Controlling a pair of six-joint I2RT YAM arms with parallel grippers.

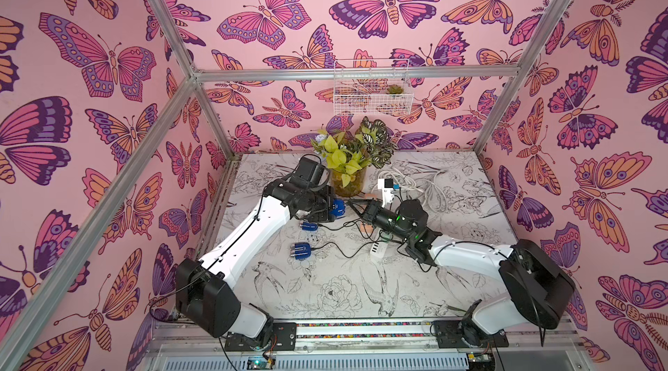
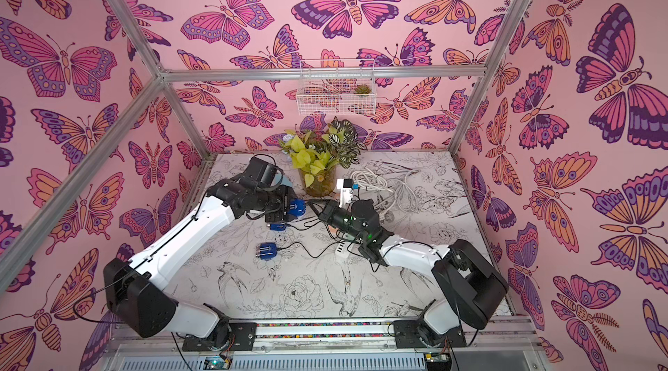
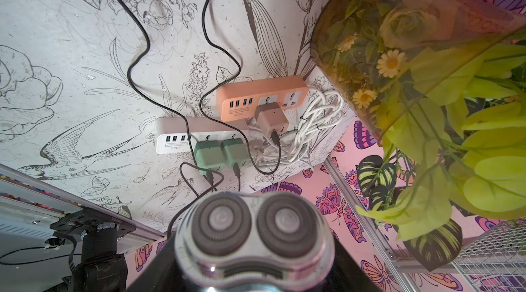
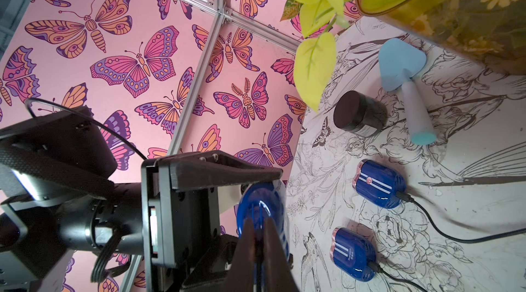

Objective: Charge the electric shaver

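A blue shaver (image 4: 263, 204) is gripped in my left gripper (image 1: 331, 208), held above the table. Its two round heads (image 3: 254, 223) fill the bottom of the left wrist view. My right gripper is shut, its blurred dark fingers pointing at the shaver's end. Whether they touch it, or have a thin cable end between them, I cannot tell. Two other blue shavers lie on the table, one upper (image 4: 379, 183) and one lower (image 4: 353, 253), each with a black cable at its end. Another black cable (image 3: 183, 212) runs from the power strips behind the held shaver.
A white power strip (image 3: 205, 125) with two green adapters (image 3: 209, 154) lies beside an orange strip (image 3: 262, 94) holding a pink adapter (image 3: 271, 119). A plant vase (image 1: 349, 181), dark jar (image 4: 359, 112) and blue trowel (image 4: 411, 92) stand close by. The table's front is clear.
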